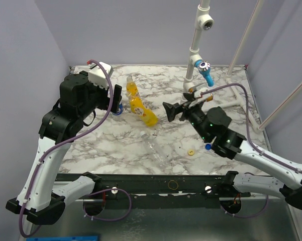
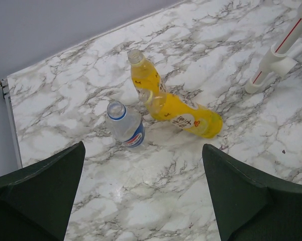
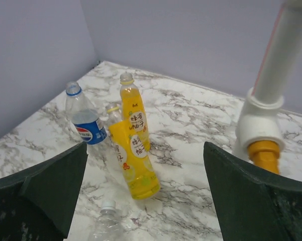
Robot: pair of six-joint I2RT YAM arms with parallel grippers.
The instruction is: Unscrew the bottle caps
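Note:
Two yellow-labelled bottles stand close together at the back. The rear one is upright; the front one tilts sharply toward it, and whether they touch is unclear. No coloured cap shows on either neck. A Pepsi bottle stands to their left, its neck also without a visible cap. A clear bottle lies on its side nearer the front. My left gripper is open and empty above the table's left side. Right of the tilted bottle, my right gripper hangs open, nothing between its fingers.
A yellow cap and a blue cap lie on the marble table at front right. A white pipe stand with a blue tap rises behind my right gripper. Bare marble lies at front left.

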